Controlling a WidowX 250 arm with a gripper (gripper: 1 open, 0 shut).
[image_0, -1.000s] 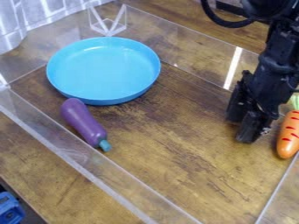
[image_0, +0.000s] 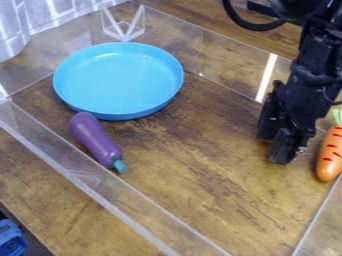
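Observation:
The black arm comes down on the right side, its gripper (image_0: 287, 135) low over the wooden board, just left of an orange toy carrot (image_0: 329, 155); whether its fingers are open or shut is not clear. A purple toy eggplant (image_0: 96, 139) lies at the lower left, and a blue plate (image_0: 118, 78) sits at the upper left.
Clear plastic walls (image_0: 43, 143) border the wooden surface (image_0: 187, 180). A green item (image_0: 337, 117) is partly visible behind the carrot at the right edge. The middle and front of the board are clear. A blue object shows outside at the lower left.

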